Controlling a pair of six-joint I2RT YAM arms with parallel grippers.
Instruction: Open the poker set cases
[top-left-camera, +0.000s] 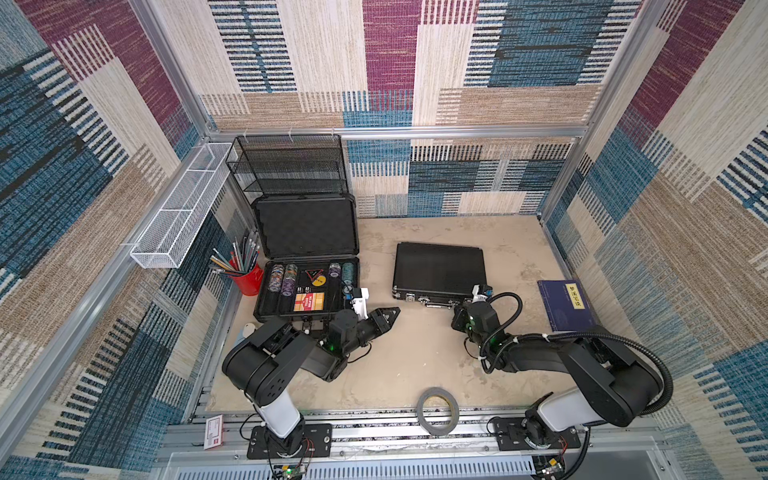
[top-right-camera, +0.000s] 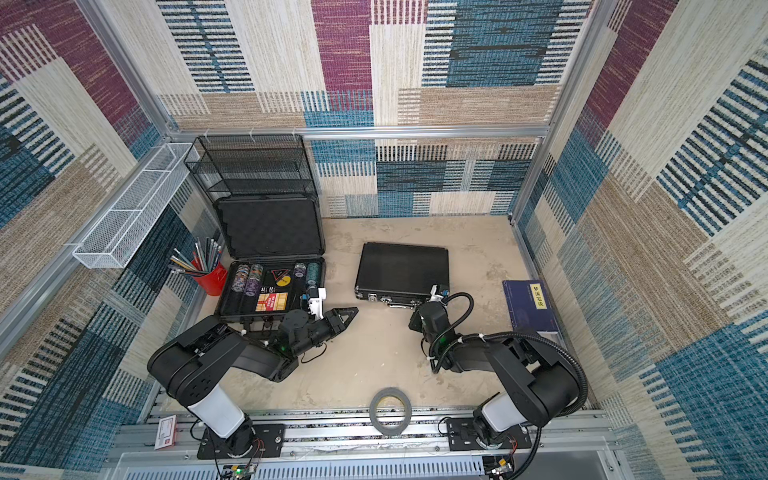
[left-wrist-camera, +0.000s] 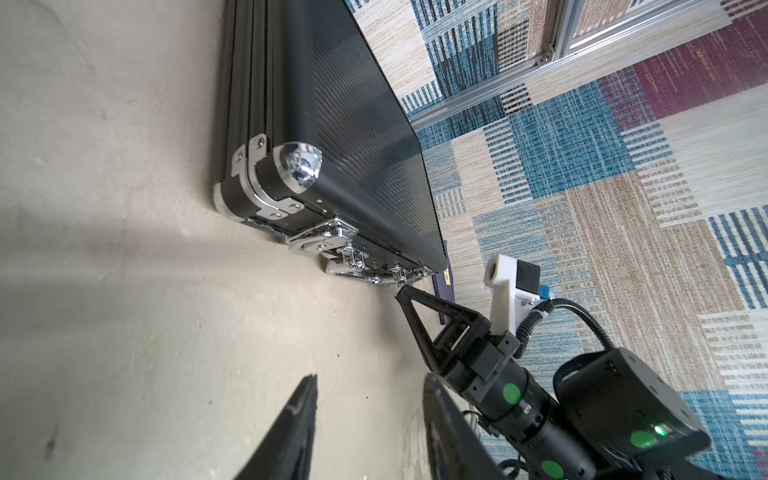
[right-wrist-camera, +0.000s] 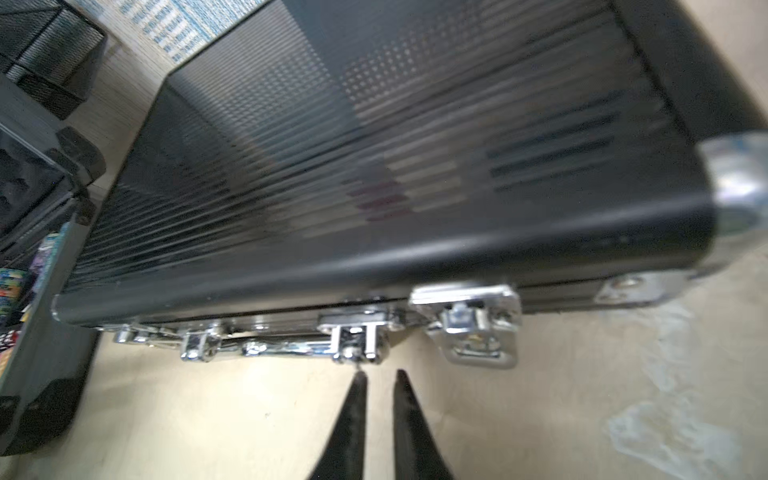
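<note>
One poker set case (top-left-camera: 305, 316) stands open at the left, lid raised, with chips (top-left-camera: 289, 280) and cards (top-left-camera: 309, 301) inside. To its right a second black case (top-left-camera: 440, 268) lies flat with its lid down. Along its front, in the right wrist view, a silver latch (right-wrist-camera: 472, 324) sticks outward beside the handle (right-wrist-camera: 268, 348). Another latch (left-wrist-camera: 326, 237) juts out near its left corner. My left gripper is open and empty, in front of that left side. Just before the handle's right end, my right gripper is narrowly open, nothing between its fingers.
A grey tape roll (top-left-camera: 437, 410) lies at the front edge. The red pen cup (top-left-camera: 248, 278) stands left of the opened case, a blue book (top-left-camera: 565, 304) at far right. Bare table surrounds the closed case at the back and right.
</note>
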